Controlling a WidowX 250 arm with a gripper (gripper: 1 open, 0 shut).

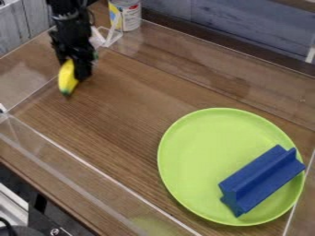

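Observation:
My gripper (72, 57) is at the upper left, low over the wooden table, shut on a yellow object (68, 81), which looks like a banana and points down toward the viewer. The object appears to be at or close to the tabletop; whether it touches cannot be told.
A green plate (197, 157) holding a blue block (261, 182) fills the lower right. A can (125, 11) and a pale, partly hidden item (106, 35) stand at the back left, behind the gripper. The middle of the table is clear.

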